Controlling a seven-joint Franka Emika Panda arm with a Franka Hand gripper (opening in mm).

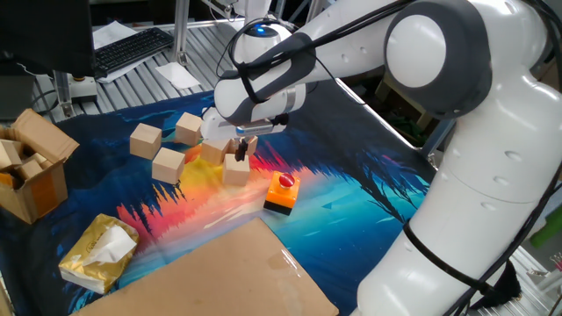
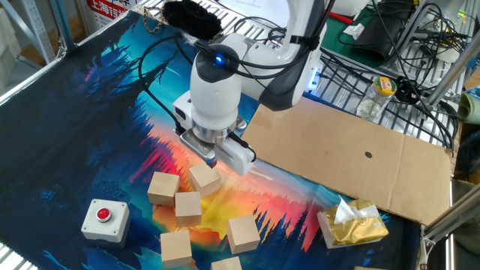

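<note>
Several plain wooden cubes lie on the colourful mat, among them a left cube [image 1: 146, 140], a back cube [image 1: 188, 128], a front cube [image 1: 168, 165], a middle cube [image 1: 214, 149] and a right cube [image 1: 235, 169]. Down among the right-hand ones reaches my gripper [image 1: 241, 151], its dark fingers in front of another cube [image 1: 252, 144] that they partly cover. In the second exterior view the hand hangs beside a pale cube [image 2: 205, 179], and its own body hides most of the fingers. Whether the fingers are apart or closed on anything does not show.
An orange box with a red button [image 1: 282, 191] stands right of the cubes. A white button box [image 2: 105, 221], a gold tissue pack [image 1: 101, 253], a flat cardboard sheet [image 1: 219, 276] and an open carton [image 1: 39, 180] surround them. Bare mat lies right of the orange box.
</note>
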